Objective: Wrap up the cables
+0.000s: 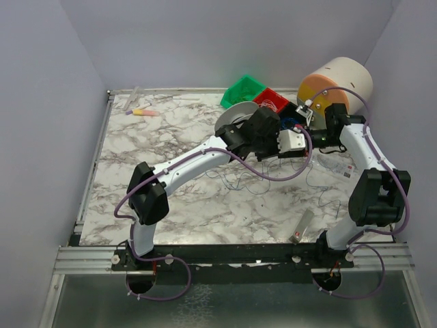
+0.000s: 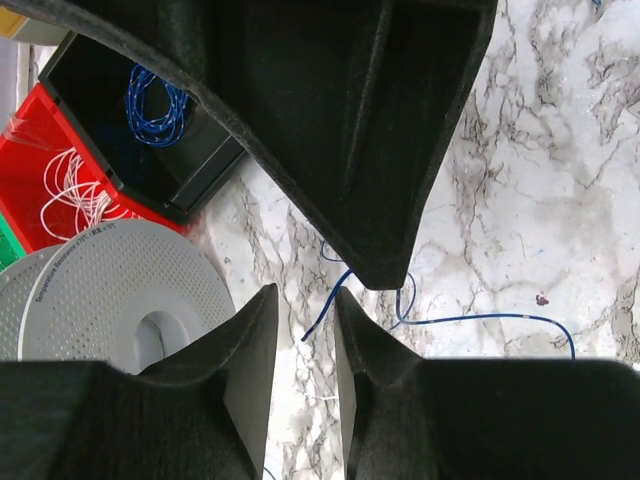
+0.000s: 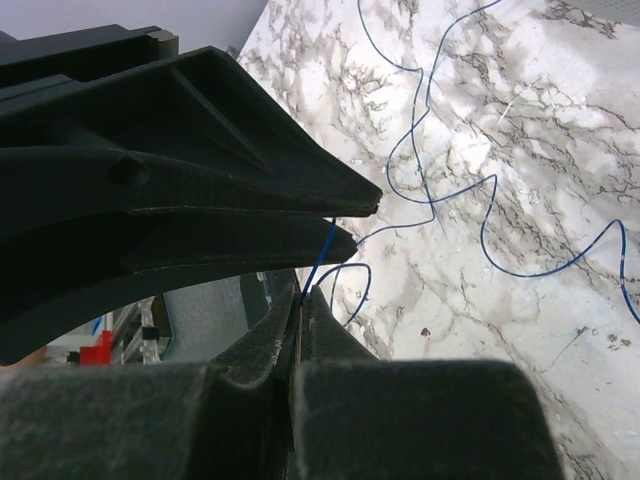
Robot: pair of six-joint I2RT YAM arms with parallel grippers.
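Note:
A thin blue cable (image 3: 523,275) runs in loose waves over the marble table. My right gripper is shut, with the cable pinched at its fingertips. From there a short stretch of cable rises to my left gripper, whose dark fingers (image 3: 300,175) stand apart. In the left wrist view my left gripper is part open, the cable's end (image 2: 312,328) lying across the gap without visible grip. The right gripper's black finger (image 2: 400,150) looms just above it there. From the top, both grippers meet near the table's right side, mostly hidden by the arms.
A white perforated spool (image 2: 120,290) stands beside the left gripper. Behind are a green bin (image 1: 244,91), a red bin (image 2: 40,150) with white cable, and a black bin (image 2: 100,90) with coiled blue cable. The table's left half (image 1: 136,184) is largely clear.

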